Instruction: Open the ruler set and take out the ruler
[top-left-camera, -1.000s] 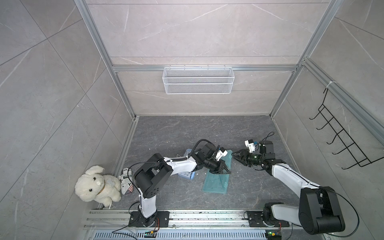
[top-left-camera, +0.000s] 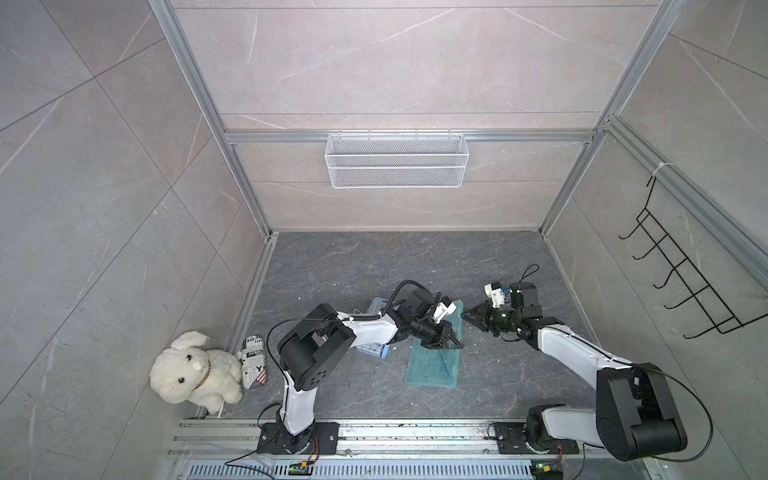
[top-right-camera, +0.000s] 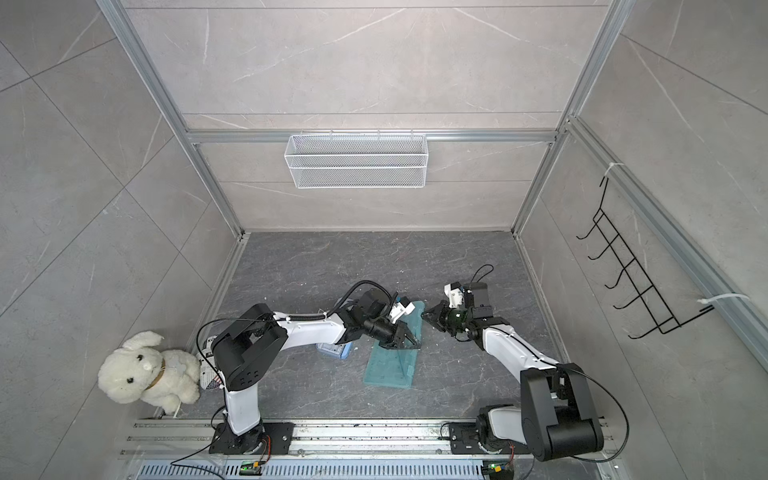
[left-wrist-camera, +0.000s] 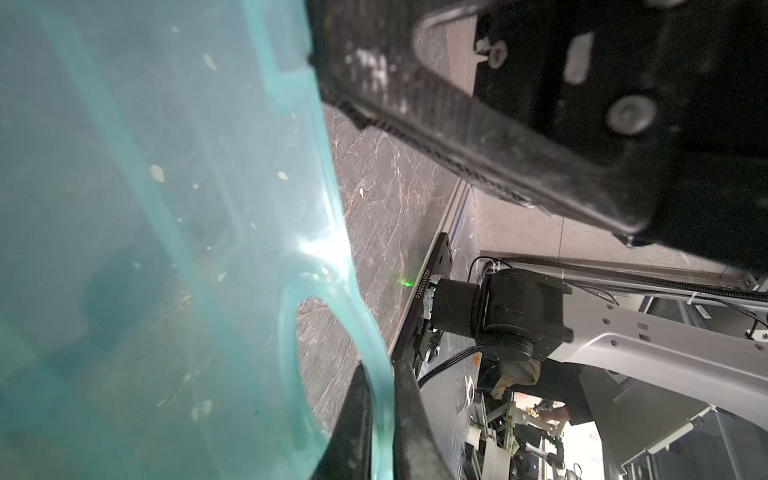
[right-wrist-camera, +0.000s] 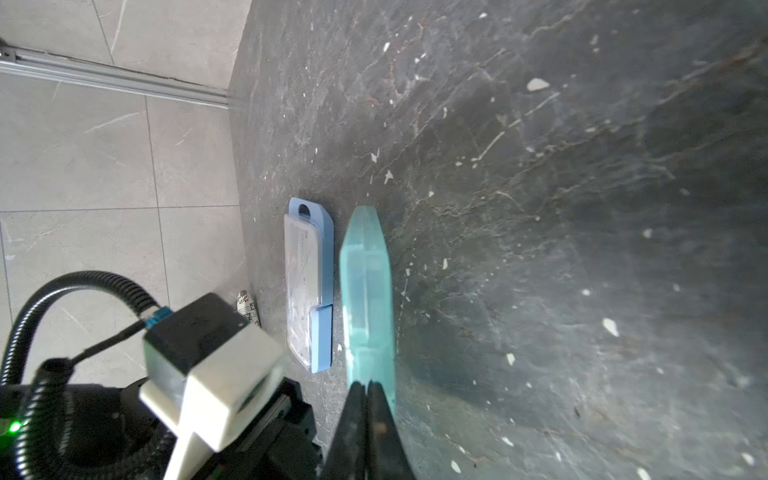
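A translucent teal case (top-left-camera: 432, 369) stands tilted over the floor in both top views. My left gripper is shut on its rim beside an oval handle hole. In the right wrist view the same case (right-wrist-camera: 367, 288) shows edge-on. My right gripper is shut, with nothing between its fingers; the case's near edge lies just beyond the tips, and whether they touch cannot be told. From the left wrist, a black part of the right gripper looms close to the case's edge. A separate ruler cannot be made out through the teal plastic.
A light blue box (right-wrist-camera: 321, 280) with a clear lid lies on the floor beside the case, partly under the left arm. A white plush dog (top-left-camera: 196, 372) and a printed pouch (top-left-camera: 253, 361) rest at far left. The floor behind the arms is clear.
My right gripper has shifted slightly left toward the case over the last second. Its fingers closed at the case's near edge but did not get hold of it. The left gripper and the case's lower end have edged slightly right.
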